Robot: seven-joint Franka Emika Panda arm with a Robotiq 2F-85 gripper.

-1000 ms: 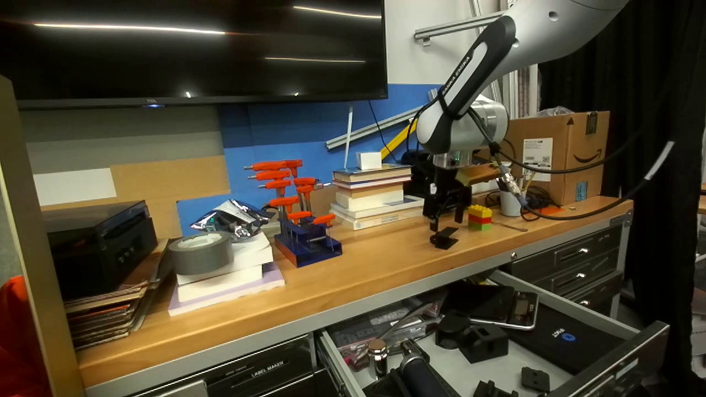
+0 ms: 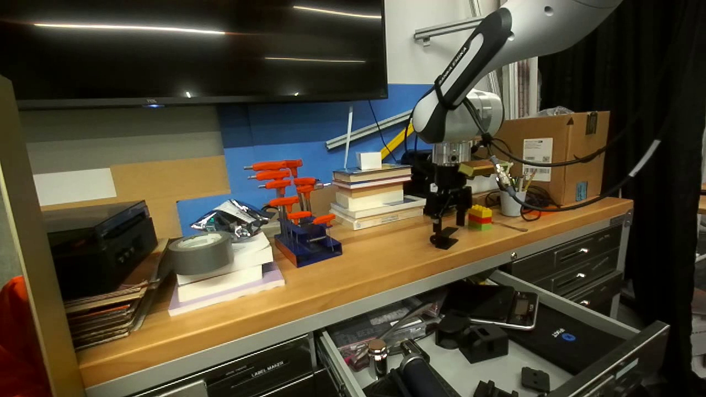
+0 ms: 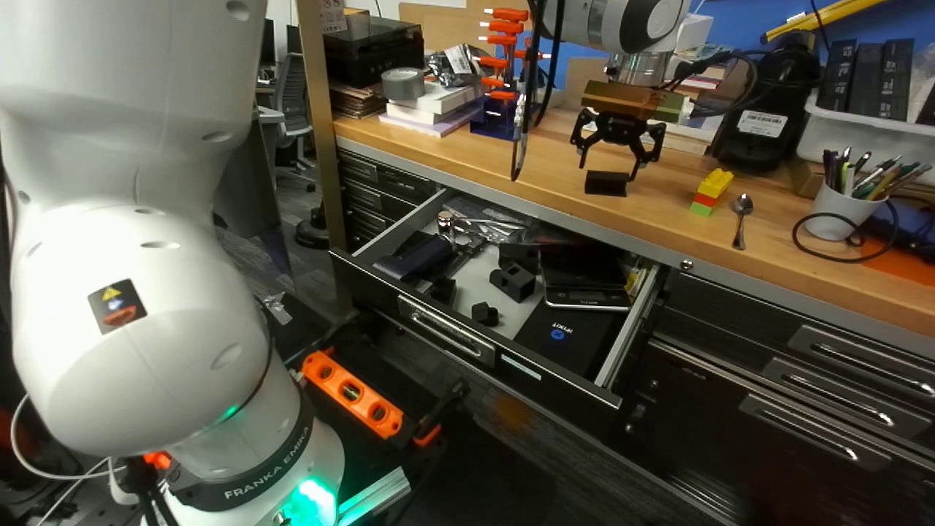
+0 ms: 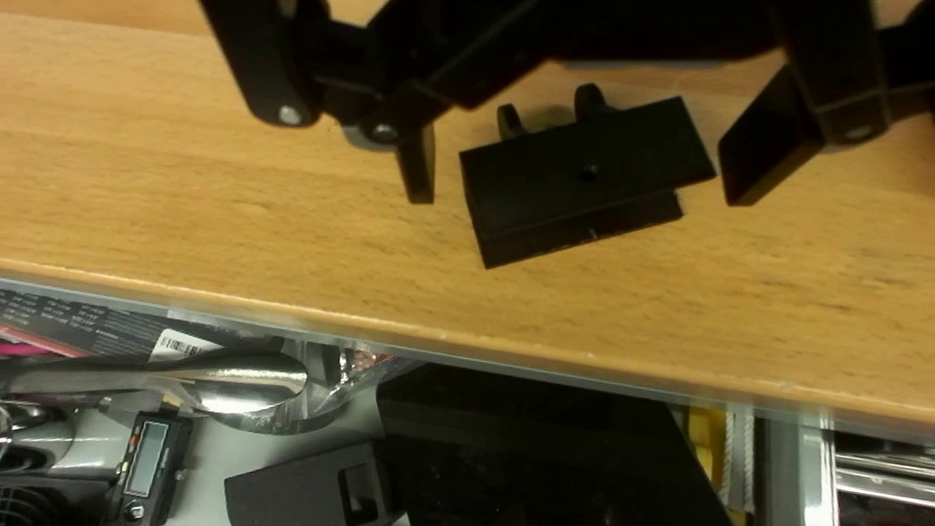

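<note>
A black bracket-like part (image 4: 587, 175) lies on the wooden worktop near its front edge, with two small prongs on its far side. In exterior view 2 the same part (image 3: 606, 183) shows as a dark block. Directly above it hangs my gripper, open, one finger to either side and nothing gripped. Its left finger (image 4: 417, 166) and right finger (image 4: 765, 145) both stand apart from the part in the wrist view. From exterior view 1, the gripper (image 2: 448, 215) points downward over the part (image 2: 444, 238).
An open drawer (image 3: 480, 337) filled with black parts and tools juts out below the worktop. Right of the gripper are a toy brick stack (image 3: 710, 193), a spoon (image 3: 741, 215) and a pen cup (image 3: 837, 210). Books (image 2: 374, 198) stand behind; worktop to the left holds a rack of red-handled tools and a tape roll on books.
My arm has risen slightly and shifted a little left in exterior view 1, while my fingertips have hardly moved. The black part lies where it was, and the drawer looks the same.
</note>
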